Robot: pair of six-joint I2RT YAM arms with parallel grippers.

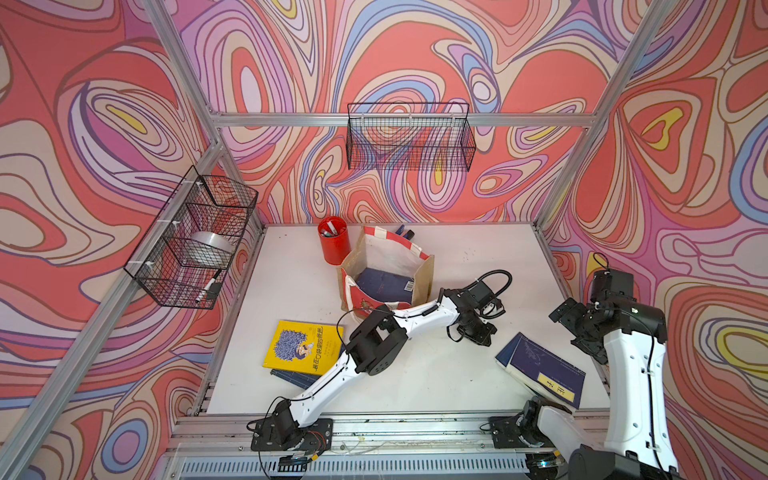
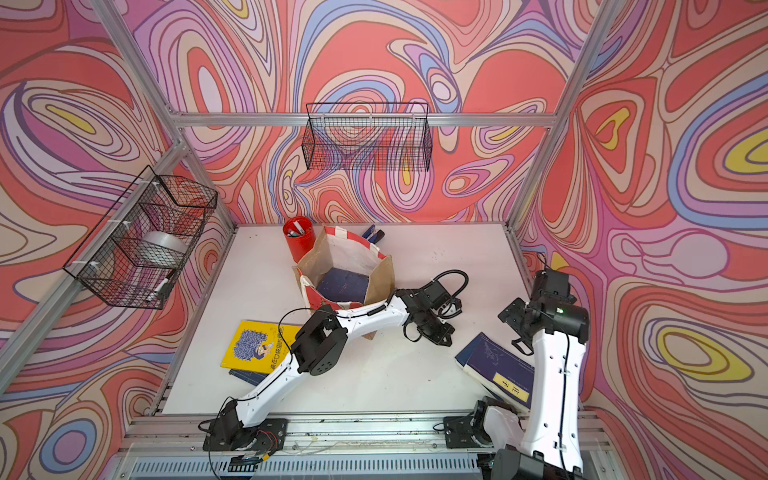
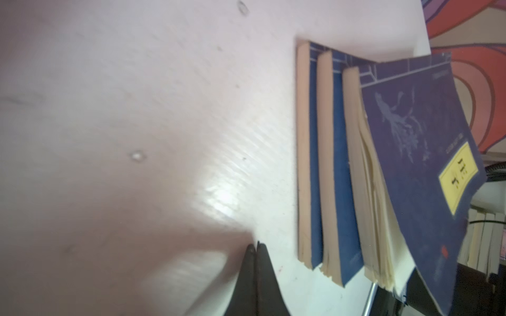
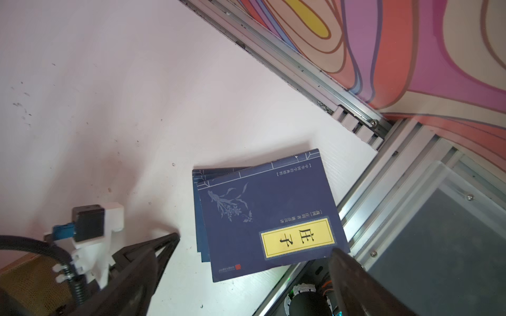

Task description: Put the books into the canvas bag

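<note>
The blue books (image 1: 548,372), a fanned stack with a yellow label on top, lie near the table's front right corner. My left gripper is shut with nothing between its fingers. It stands just left of the stack, with bare table between, as the right wrist view also shows. My right gripper (image 1: 577,332) hangs high at the right edge, beyond the stack. Its fingers (image 4: 363,284) are wide apart and empty. The canvas bag (image 1: 425,284) stands upright and open at mid-table, with a dark blue book (image 1: 384,284) inside. A yellow book (image 1: 308,348) lies over blue ones at front left.
A red cup (image 1: 336,246) stands behind the bag's left side. A stapler (image 2: 373,234) is behind the bag. My left arm stretches across the front of the bag. Back right of the table is bare. Wire baskets (image 1: 410,140) hang on the frame, clear of the tabletop.
</note>
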